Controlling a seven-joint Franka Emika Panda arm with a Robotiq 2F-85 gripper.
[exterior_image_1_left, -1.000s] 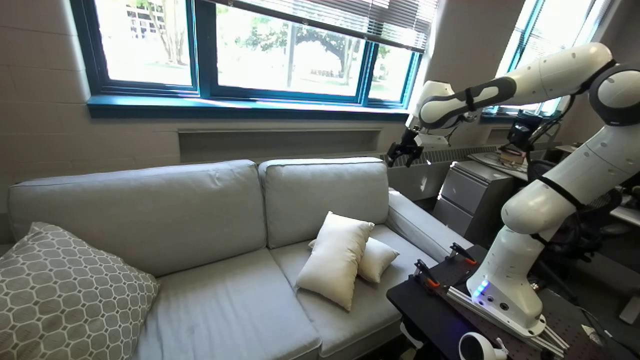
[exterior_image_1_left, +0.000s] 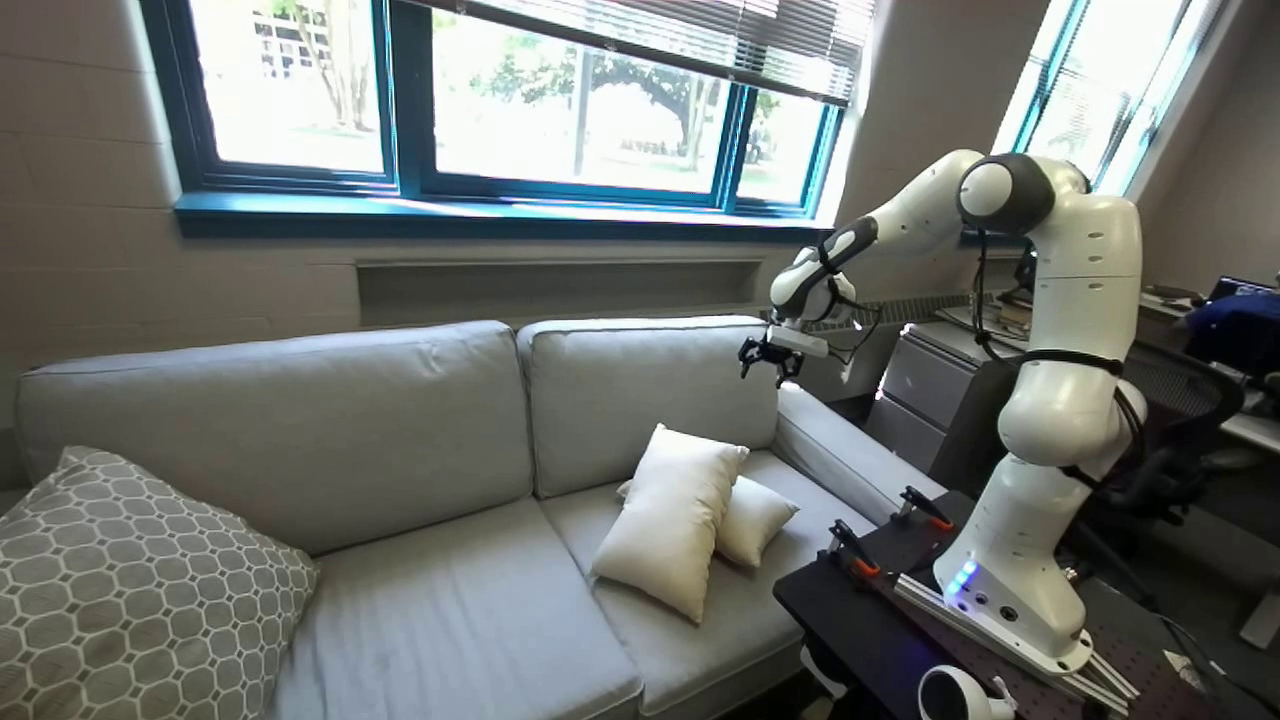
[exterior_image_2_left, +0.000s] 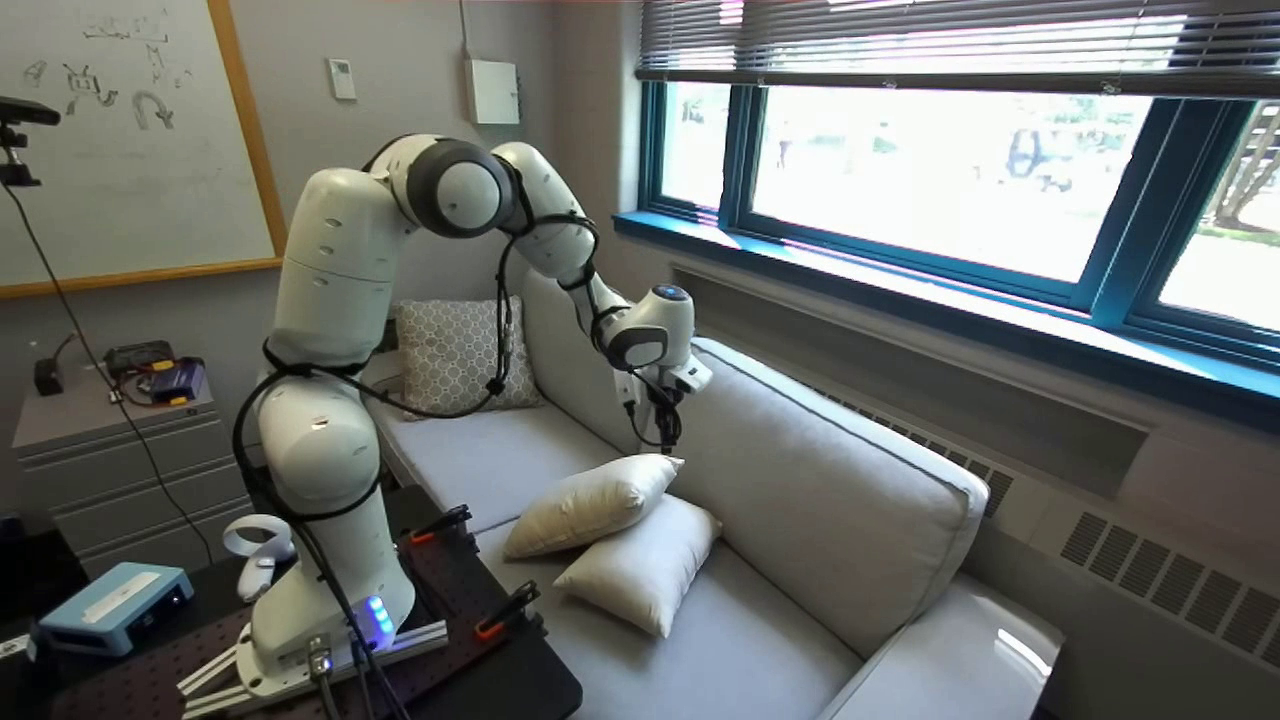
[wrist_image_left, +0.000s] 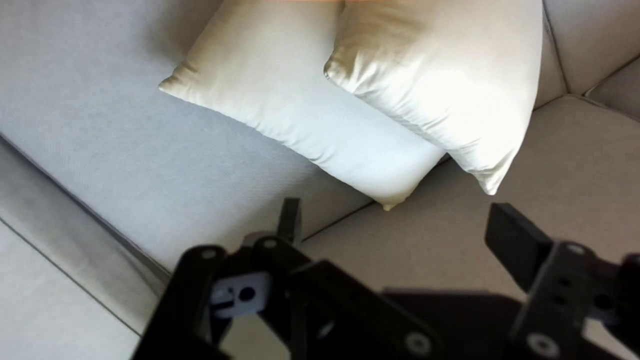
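Note:
Two cream pillows lie on the seat of the grey sofa (exterior_image_1_left: 432, 612). The upper pillow (exterior_image_1_left: 672, 518) rests across the lower pillow (exterior_image_1_left: 753, 523), covering part of it; in the second exterior view the upper one (exterior_image_2_left: 596, 500) leans at the far side of the lower one (exterior_image_2_left: 654, 564). My gripper (exterior_image_1_left: 765, 360) hangs in the air by the right end of the sofa's back. In the wrist view the gripper stands open, nothing between its fingers, and both pillows appear beyond the fingertips, apart from them.
A patterned grey pillow (exterior_image_1_left: 150, 588) sits at the sofa's other end. The sofa's armrest (exterior_image_1_left: 846, 450) and backrest (exterior_image_2_left: 828, 480) border the seat. Clamps (exterior_image_1_left: 853, 546) stick up at the edge of the black table (exterior_image_1_left: 828, 594). The seat's middle is clear.
The arm has swung forward, carrying the gripper left and lower, closer to the sofa's back. The pillows have not moved.

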